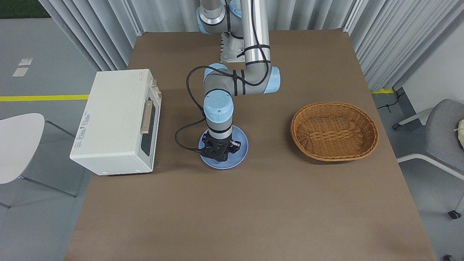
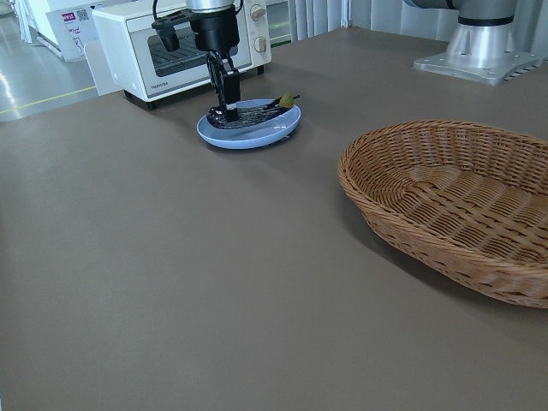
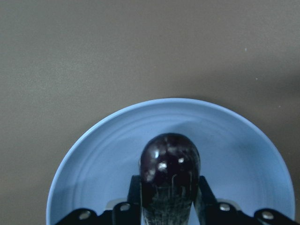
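A dark, glossy eggplant (image 3: 169, 171) with a green stem end lies over a light blue plate (image 2: 213, 135) on the table. In the left view my gripper (image 2: 229, 107) is down at the eggplant, above the plate. In the wrist view the fingers stand on both sides of the eggplant, touching it, so they appear shut on it. In the front view the arm's end hides most of the plate's middle and the eggplant.
A white toaster oven (image 1: 113, 117) stands left of the plate. An empty wicker basket (image 1: 334, 131) sits to the right. The front of the table (image 1: 261, 217) is clear.
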